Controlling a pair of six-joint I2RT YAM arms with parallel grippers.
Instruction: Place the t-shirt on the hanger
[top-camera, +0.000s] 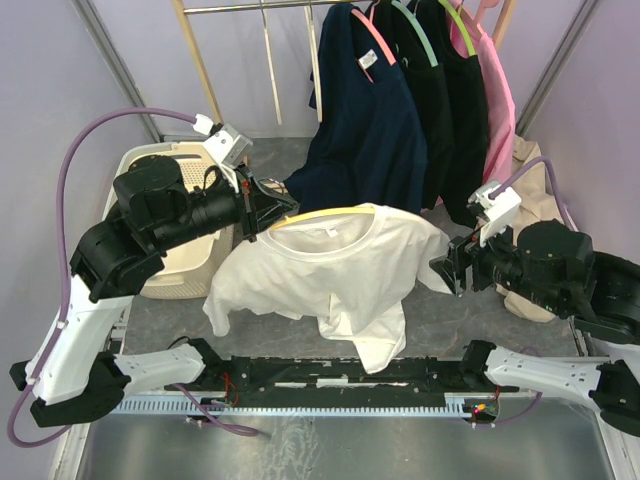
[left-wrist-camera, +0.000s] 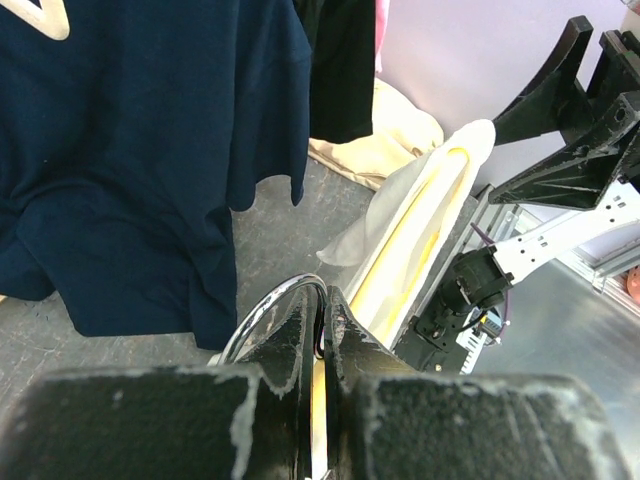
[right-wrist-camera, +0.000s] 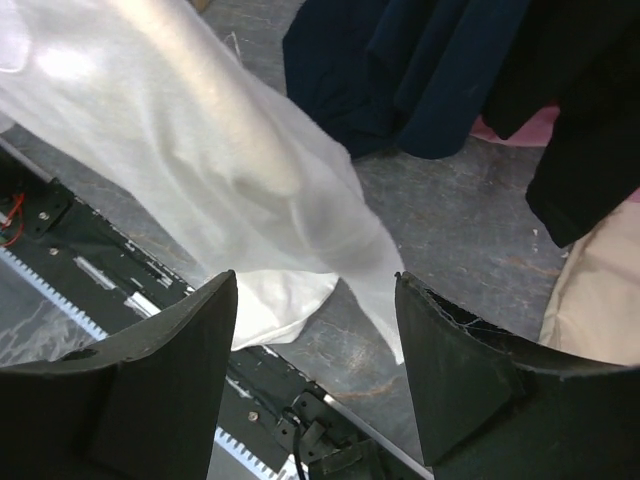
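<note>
A white t-shirt (top-camera: 330, 275) hangs in the air between my arms, its neck opening facing up. The yellow hanger (top-camera: 335, 211) runs through the shirt's neckline, mostly covered by cloth on the right. My left gripper (top-camera: 278, 207) is shut on the hanger near its metal hook (left-wrist-camera: 285, 300). In the left wrist view the shirt stretches away along the hanger toward the other arm. My right gripper (top-camera: 452, 275) stands open beside the shirt's right sleeve (top-camera: 433, 255). In the right wrist view the sleeve's lower edge (right-wrist-camera: 375, 285) shows between the spread fingers, not clamped.
Behind, a rack rod (top-camera: 235, 9) carries bare hangers and dark and pink shirts. A navy shirt (top-camera: 365, 120) hangs close behind the held one. A cream basket (top-camera: 185, 265) stands at left, and beige cloth (top-camera: 525, 290) lies on the floor at right.
</note>
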